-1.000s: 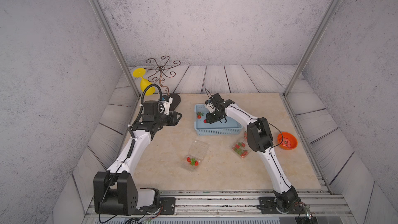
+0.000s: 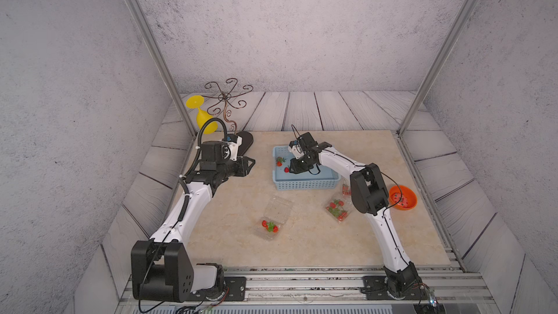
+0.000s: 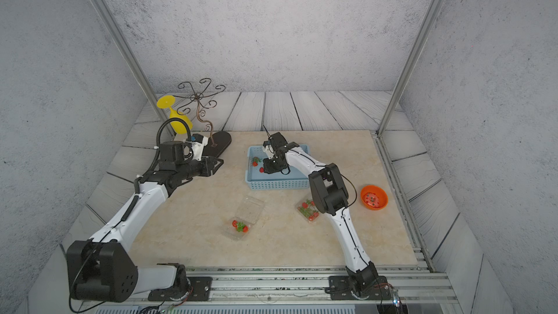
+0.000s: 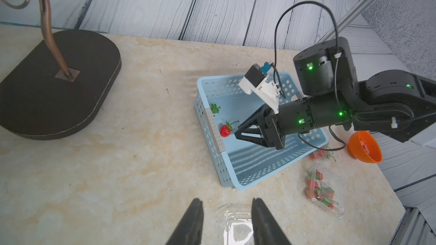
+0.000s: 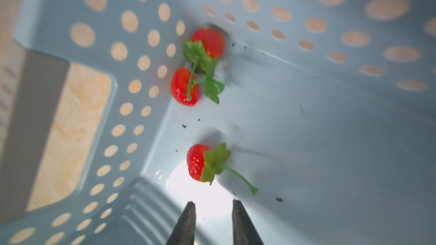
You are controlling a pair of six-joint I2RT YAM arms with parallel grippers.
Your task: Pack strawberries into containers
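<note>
A blue perforated basket (image 2: 305, 184) holds three strawberries at its left end: a pair in the corner (image 5: 208, 41) and a single one (image 5: 196, 161) apart. Above the single strawberry, my right gripper is part open, nothing seen between its fingertips. My left gripper hovers left of the basket; its fingertips stand apart, and whether anything is between them is unclear. An open clear container (image 2: 270, 228) with strawberries lies front centre; another clear container (image 4: 324, 190) with strawberries lies front right of the basket.
An orange bowl (image 2: 404, 197) sits at the right. A dark stand (image 4: 54, 104) with curled metal branches and a yellow object (image 2: 206, 122) stand at the back left. The front left of the table is clear.
The right arm and gripper have shifted slightly over the basket. The left arm shows no visible movement.
</note>
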